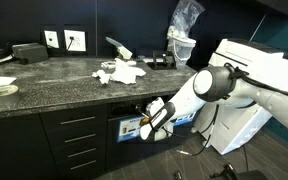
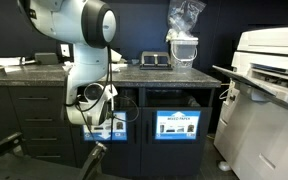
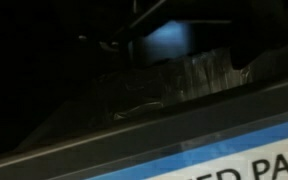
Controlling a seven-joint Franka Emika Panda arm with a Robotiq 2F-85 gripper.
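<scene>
My gripper appears as dark shapes along the top of the wrist view. Its fingers are open, and I make out nothing held between them. Below it is the dark inside of a bin, with a crinkled, translucent liner (image 3: 209,75) catching some light. The bin's front edge and a blue-and-white label (image 3: 254,160) cross the bottom of that view. In exterior view 1 the arm (image 1: 189,98) reaches down to the cabinet front, its end close to an open bin under the counter. The bin's contents are too dark to tell.
Over the bins runs a dark counter (image 1: 59,82) with crumpled white paper (image 1: 122,70) and a roll of tape (image 1: 4,91). Beside the labelled bin front (image 2: 178,125) stands a white machine (image 2: 269,100). The floor before the cabinets looks largely clear.
</scene>
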